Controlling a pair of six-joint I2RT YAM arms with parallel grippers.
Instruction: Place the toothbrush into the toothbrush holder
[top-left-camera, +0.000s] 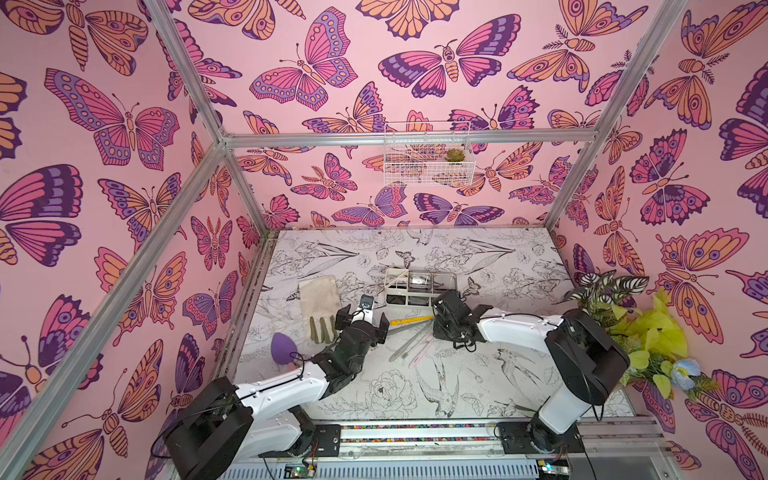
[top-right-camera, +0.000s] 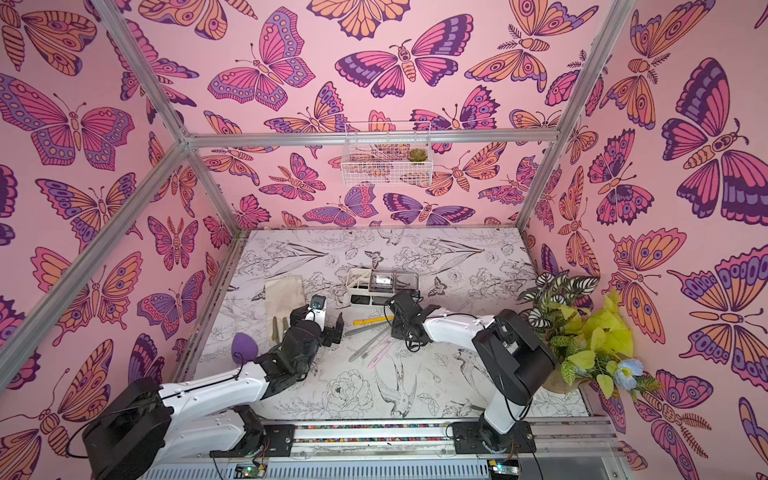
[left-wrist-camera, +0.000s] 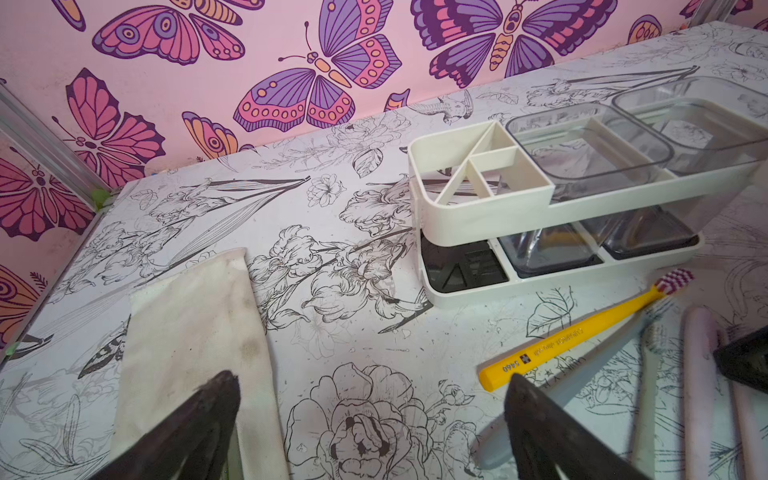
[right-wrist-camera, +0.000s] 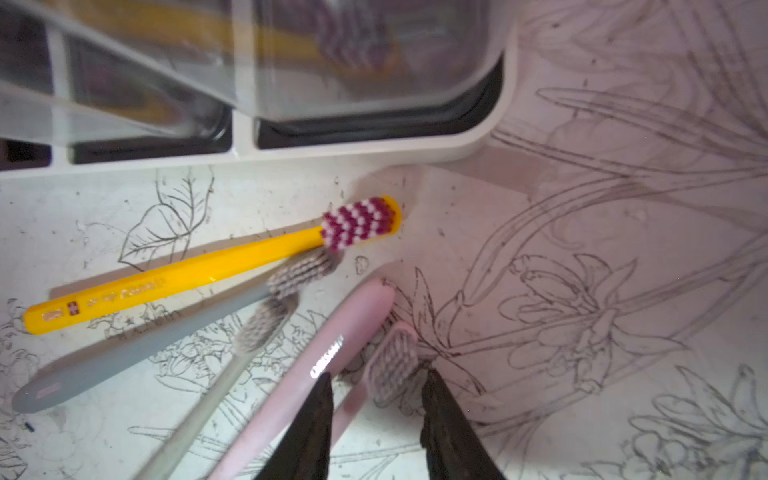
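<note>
A white toothbrush holder with clear cups stands mid-table. In front lie a yellow toothbrush, a grey one, a pale green one and pink ones. My right gripper is low at the pink toothbrushes, fingers apart either side of a thin pink brush's head end; whether it touches is unclear. My left gripper stands open left of the toothbrushes, with nothing held.
A beige cloth with several olive-green strips at its front end lies at left, beside a purple teardrop object. Plants crowd the right edge. The table's back is clear.
</note>
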